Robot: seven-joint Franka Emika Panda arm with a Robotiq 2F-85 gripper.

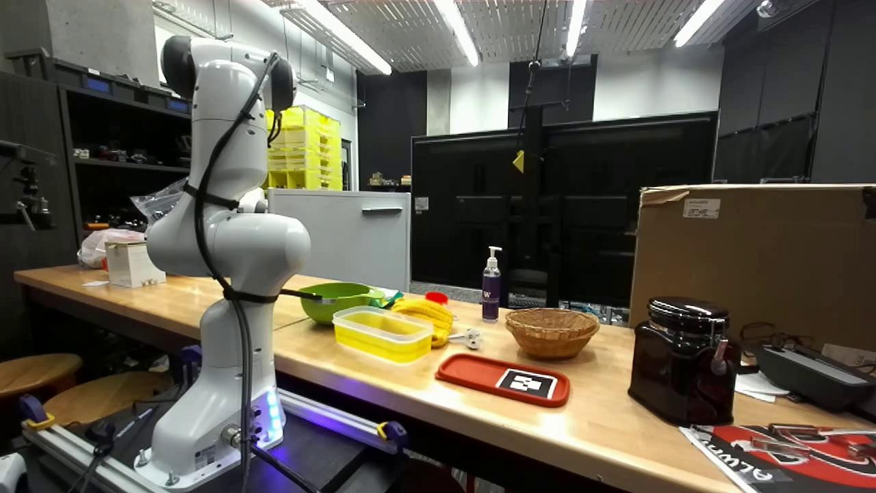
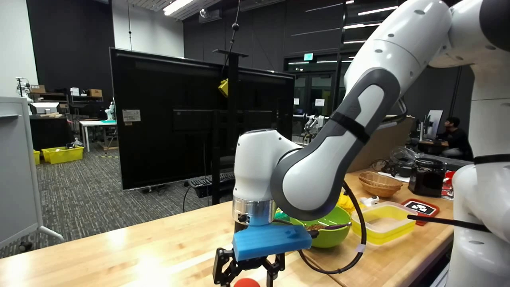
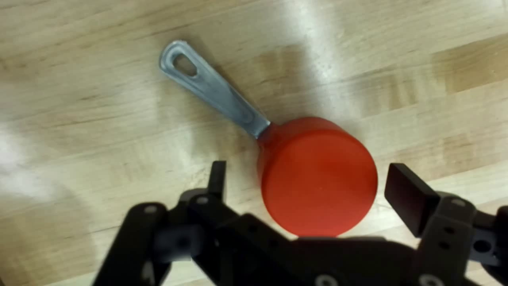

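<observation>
A round red cup (image 3: 319, 183) with a grey handle (image 3: 214, 88) lies on the wooden table in the wrist view, its smooth red face toward the camera. My gripper is open, one black finger (image 3: 217, 181) to the left of the cup and the other (image 3: 410, 198) to the right, with a gap on both sides. In exterior view 2 the red top (image 2: 246, 282) shows at the bottom edge between the fingers of the gripper (image 2: 246, 276). Exterior view 1 has the gripper hidden behind the arm.
Past the arm stand a green bowl (image 2: 330, 235), a yellow container (image 2: 385, 234), a red tray (image 1: 468, 371) and a wicker basket (image 1: 551, 337). A pump bottle (image 1: 490, 292) and a dark jar (image 1: 681, 370) stand farther along. Bare tabletop (image 2: 119, 253) lies left of the gripper.
</observation>
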